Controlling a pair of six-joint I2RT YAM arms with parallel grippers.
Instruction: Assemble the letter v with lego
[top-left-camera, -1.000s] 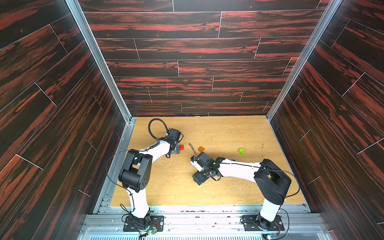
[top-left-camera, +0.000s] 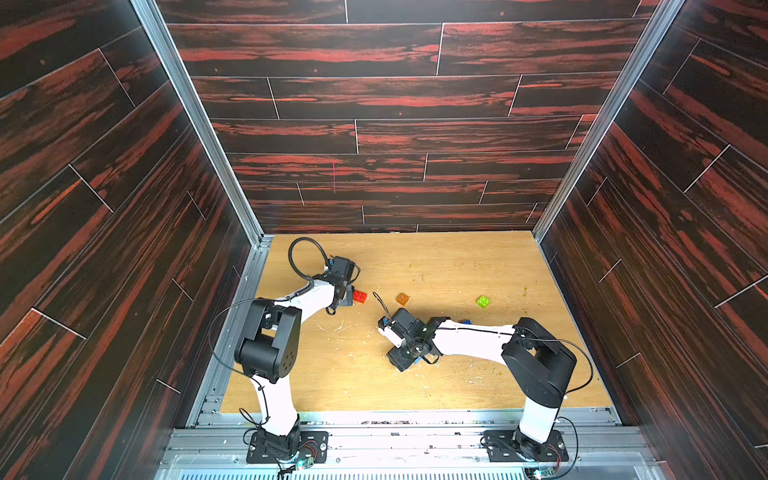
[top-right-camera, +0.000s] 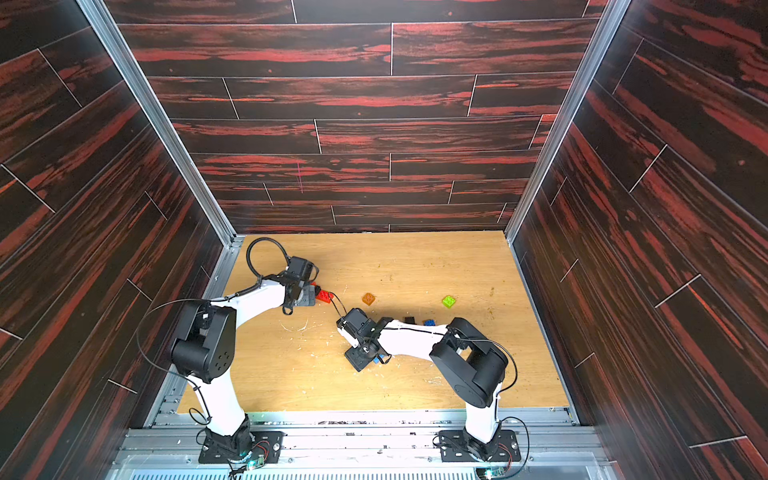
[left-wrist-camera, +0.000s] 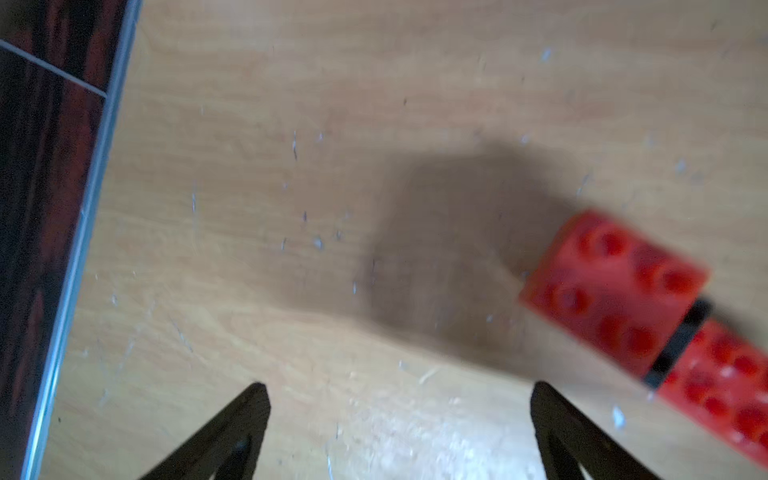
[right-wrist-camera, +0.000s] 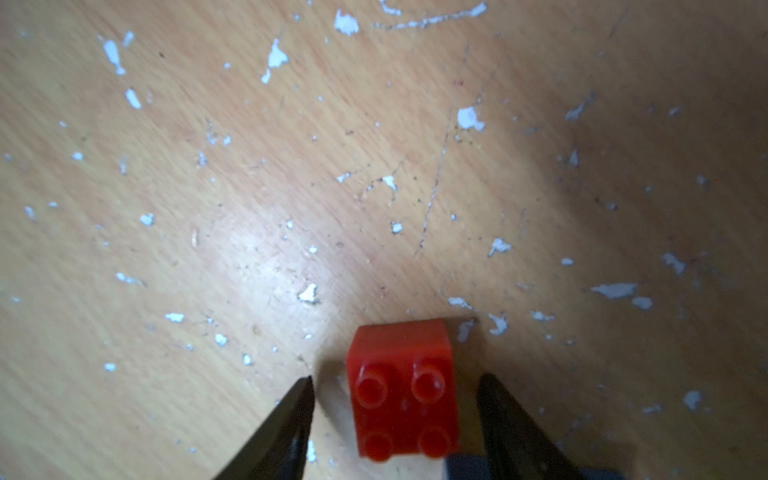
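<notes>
Two red bricks (left-wrist-camera: 616, 288) joined by a thin black strip (left-wrist-camera: 678, 342) lie at the right of the left wrist view, outside my left gripper. That gripper stands open, with only bare table between its fingers. In the top left view, the joined red bricks show just right of it. My right gripper is part open around a red brick (right-wrist-camera: 404, 400), studs facing the camera, with a gap visible on either side. A dark blue piece (right-wrist-camera: 472, 468) peeks in at the bottom, partly behind the right finger.
An orange brick (top-left-camera: 402, 298) and a green brick (top-left-camera: 483, 301) lie apart on the table (top-left-camera: 448, 264). A blue piece (top-right-camera: 429, 323) and a black one (top-right-camera: 409, 320) sit behind the right forearm. Open table stretches across the back and front left.
My left gripper has shifted slightly left, so more of the joined red bricks shows. The right arm has moved slightly left, and a bit of blue now shows beside its gripper.
</notes>
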